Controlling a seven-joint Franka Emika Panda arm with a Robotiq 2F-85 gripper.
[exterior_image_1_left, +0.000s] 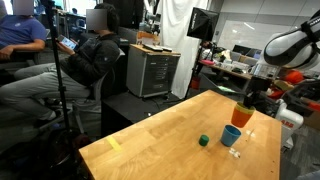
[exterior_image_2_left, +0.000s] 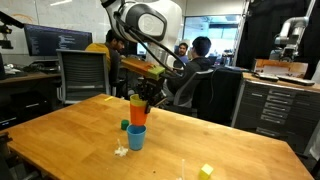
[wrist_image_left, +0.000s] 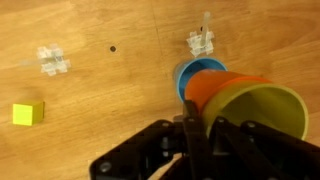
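An orange cup with a yellow inside (exterior_image_1_left: 241, 118) hangs above the table, held at its wall by my gripper, which is shut on it. Upright on the table stands a blue cup (exterior_image_1_left: 231, 135), open at the top. In exterior view 2 the orange cup (exterior_image_2_left: 138, 112) appears just above the blue cup (exterior_image_2_left: 137, 138). From the wrist, the orange cup (wrist_image_left: 225, 92) covers part of the blue cup (wrist_image_left: 184, 72); whether the two touch, I cannot tell.
A small green block (exterior_image_1_left: 204, 140) lies beside the blue cup on the wooden table (exterior_image_1_left: 150, 150). A yellow block (wrist_image_left: 28, 113) sits farther off, with pieces of clear tape (wrist_image_left: 53, 60) stuck on the tabletop. Much of the table is bare.
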